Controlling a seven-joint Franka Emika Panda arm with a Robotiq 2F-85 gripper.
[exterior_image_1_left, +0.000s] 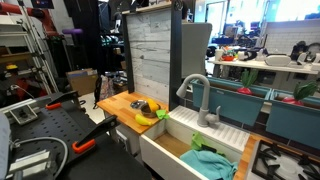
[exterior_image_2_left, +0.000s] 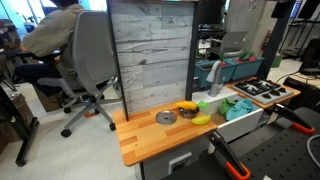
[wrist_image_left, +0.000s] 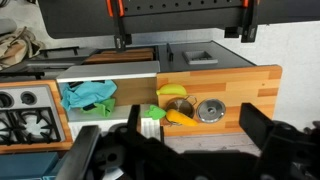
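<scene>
High over the counter, my gripper is open, its dark fingers wide apart at the bottom of the wrist view, with nothing held between them. Below lie a yellow banana-like item (wrist_image_left: 172, 86), a small metal pot (wrist_image_left: 180, 103), an orange carrot-like item (wrist_image_left: 181, 118), a round metal lid (wrist_image_left: 210, 110) and a green item (wrist_image_left: 155, 113). They share the wooden counter (wrist_image_left: 255, 85). A teal cloth (exterior_image_1_left: 208, 163) rests inside the white sink basin (exterior_image_1_left: 165, 161). I cannot make out the gripper clearly in exterior view 1.
A grey faucet (exterior_image_1_left: 204, 95) rises behind the basin. The stove (exterior_image_1_left: 287, 160) stands at its far side. A grey plank wall (exterior_image_2_left: 158, 60) backs the counter, and black clamps with red parts (exterior_image_2_left: 230, 162) jut from the dark table edge. Bare wood (exterior_image_2_left: 135, 145) shows at the counter's near end.
</scene>
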